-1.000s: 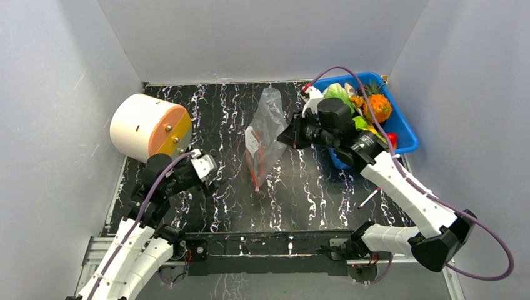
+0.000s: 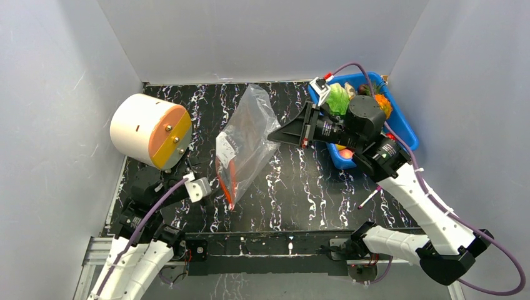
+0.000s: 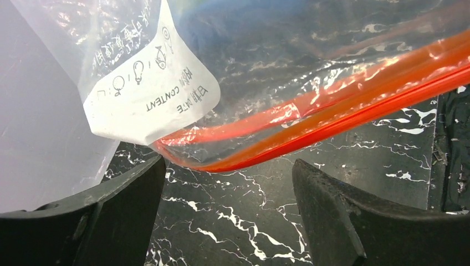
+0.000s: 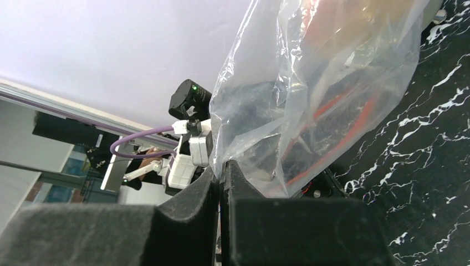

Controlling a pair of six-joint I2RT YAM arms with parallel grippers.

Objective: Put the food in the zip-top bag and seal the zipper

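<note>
A clear plastic bag (image 2: 253, 137) with a red-orange zipper strip (image 3: 332, 111) and a white label (image 3: 161, 91) hangs over the middle of the table. My right gripper (image 2: 272, 136) is shut on the bag's edge; in the right wrist view the thin film runs down to the meeting fingertips. Left of the zipper end, my left gripper stands part open, its fingers apart and nothing between them but the view of the table; the zipper's lower corner shows just beyond the gap. The food (image 2: 338, 99) lies in a blue bin (image 2: 400, 115), partly hidden by my right arm.
A white and orange cylinder (image 2: 150, 131) stands at the left, close behind my left arm. A pink-tipped marker (image 2: 369, 198) lies at the right front. The table (image 2: 300, 200) is bare at front centre.
The bag and right gripper have come left, and the bag appears larger from above. My left gripper has shifted slightly toward the front and is now beside the zipper.
</note>
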